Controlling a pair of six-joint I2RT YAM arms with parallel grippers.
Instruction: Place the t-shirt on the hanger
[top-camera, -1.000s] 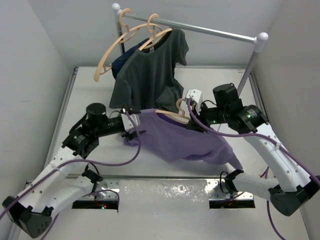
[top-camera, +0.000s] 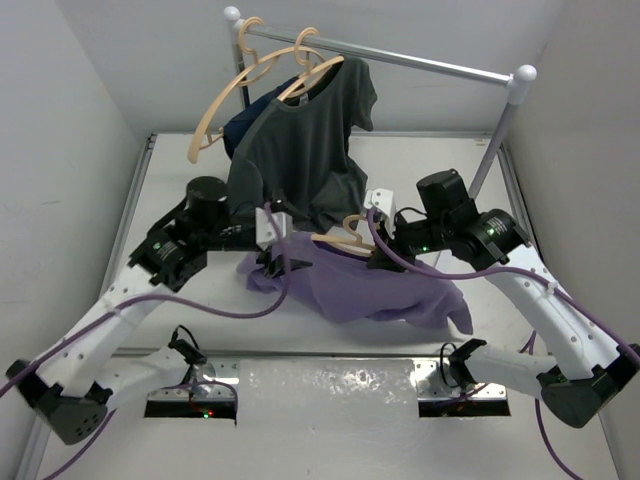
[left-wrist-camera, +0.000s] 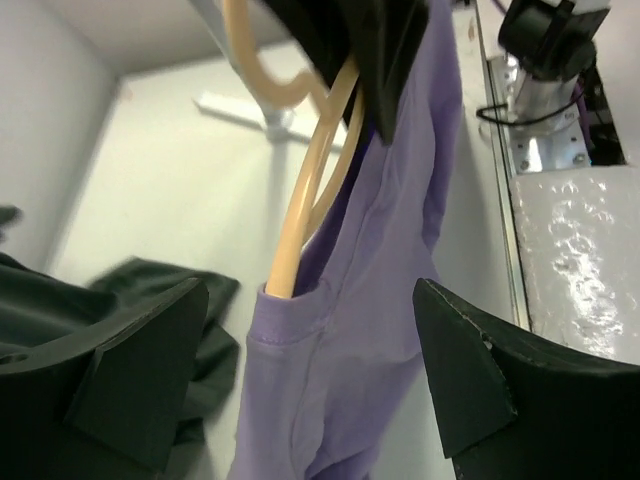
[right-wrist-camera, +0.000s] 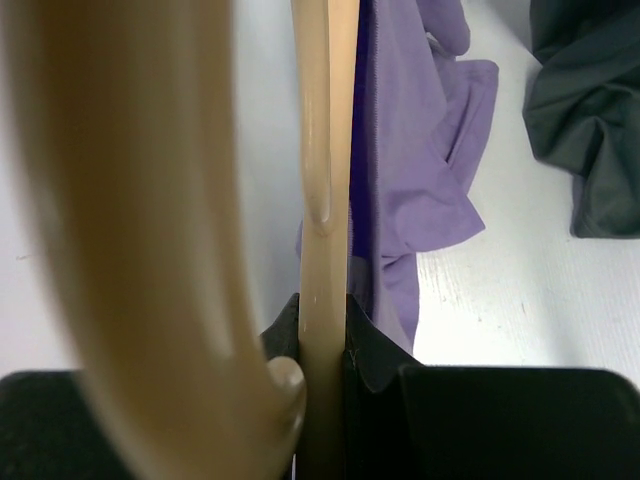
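Note:
The purple t-shirt (top-camera: 370, 290) hangs over the table, draped from a wooden hanger (top-camera: 345, 243). My right gripper (top-camera: 385, 258) is shut on the hanger close to its hook; in the right wrist view the wood (right-wrist-camera: 325, 290) passes between the fingers. At the hanger's left end, the arm's tip sits in the shirt's neckline edge (left-wrist-camera: 290, 310), with cloth hanging below it. My left gripper (top-camera: 285, 262) stands open to the left of that end. In the left wrist view its fingers (left-wrist-camera: 490, 380) are wide apart, the shirt visible beyond the gap.
A rack rail (top-camera: 400, 58) runs across the back, supported by a post at the right. On it hang a dark green t-shirt (top-camera: 305, 150), a dark blue garment (top-camera: 255, 115) and an empty wooden hanger (top-camera: 205, 120). Bare table (top-camera: 175, 240) shows at the left.
The left gripper has moved in toward the shirt. The right gripper and hanger shifted slightly; the shirt swayed.

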